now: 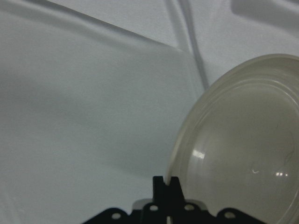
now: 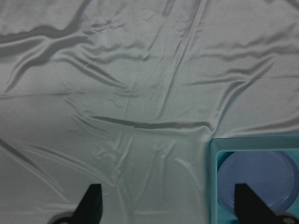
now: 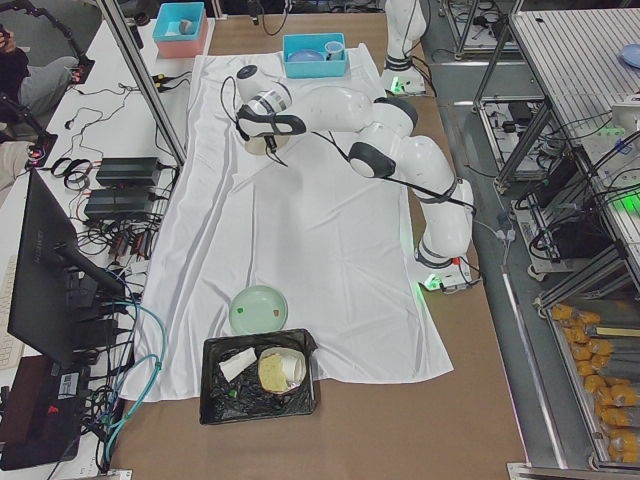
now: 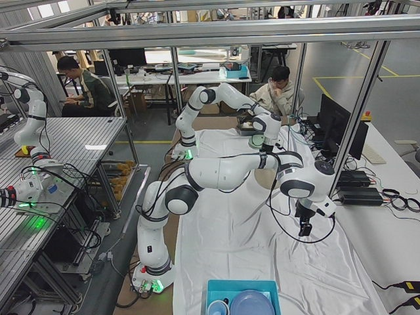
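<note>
A pale, cream-coloured plate (image 1: 243,149) fills the right of the left wrist view; my left gripper is shut on its rim. The camera left view has this plate mostly hidden behind the arm, over the upper cloth; in the camera right view it (image 4: 265,177) is partly hidden too. My right gripper stands open over the white cloth, near a blue bin (image 2: 214,182) holding a blue plate (image 2: 257,177). A green plate (image 3: 258,310) lies lower on the cloth.
A black lined bin (image 3: 259,405) with food-like scraps and white items stands below the green plate. The blue bin also holds a cup (image 4: 218,308). Cables and a monitor (image 3: 45,280) line the left side. The cloth's middle is clear.
</note>
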